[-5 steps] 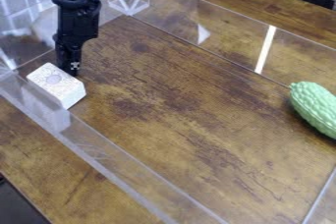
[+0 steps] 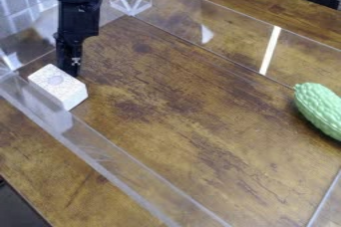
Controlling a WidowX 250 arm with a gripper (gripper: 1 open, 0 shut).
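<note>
My black gripper [image 2: 70, 64] hangs down at the left of the enclosed wooden floor, just behind a white rectangular block [image 2: 58, 89] that lies by the left clear wall. The gripper looks shut, and I see nothing held between its fingers, though the tips are small and dark. At the right edge lies a green bumpy toy bitter melon [image 2: 320, 110], well apart from the gripper.
Clear plastic walls [image 2: 127, 171] surround the wooden floor [image 2: 193, 112]. The middle of the floor is bare. A white strip [image 2: 269, 50] shows on the back wall.
</note>
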